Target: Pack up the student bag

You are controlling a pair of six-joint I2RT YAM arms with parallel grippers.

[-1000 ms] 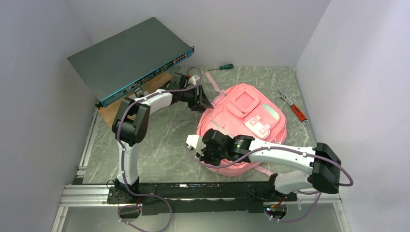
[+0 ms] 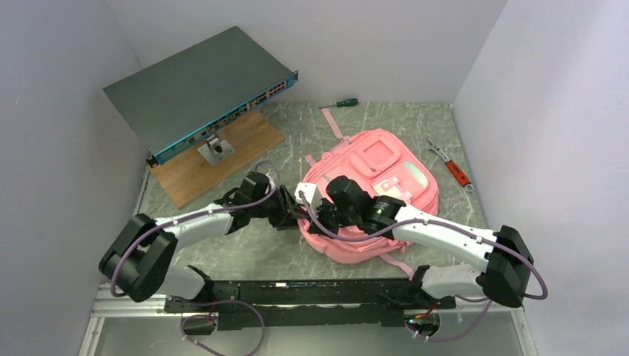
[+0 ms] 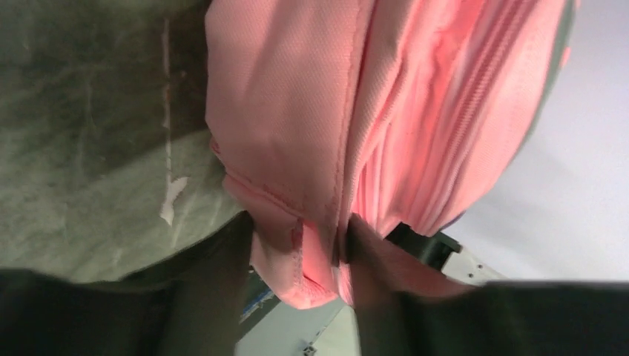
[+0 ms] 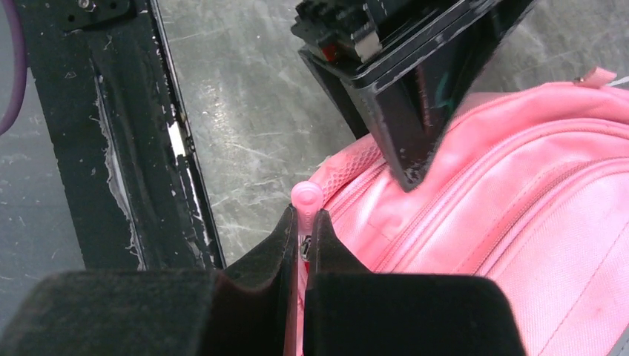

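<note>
The pink backpack [image 2: 393, 178] lies on the right of the grey marble surface. My right gripper [image 2: 319, 222] is over its left part; in the right wrist view it [image 4: 308, 222] is shut on a pink zipper pull. My left gripper [image 2: 293, 211] is at the bag's left edge, part open around pink fabric [image 3: 289, 126] in the left wrist view; whether it grips the fabric is unclear. The left gripper's black body [image 4: 400, 96] also shows in the right wrist view, just above the pull.
A rack switch [image 2: 200, 89] on a wooden board stands back left. A green screwdriver [image 2: 346, 103] lies at the back, an orange-handled adjustable wrench [image 2: 456, 170] at the right. Grey walls enclose the sides and back. Open surface shows left of the bag.
My left gripper has come down and forward from the bag's top-left to its left edge. My right gripper has moved slightly up and right from its place a second ago.
</note>
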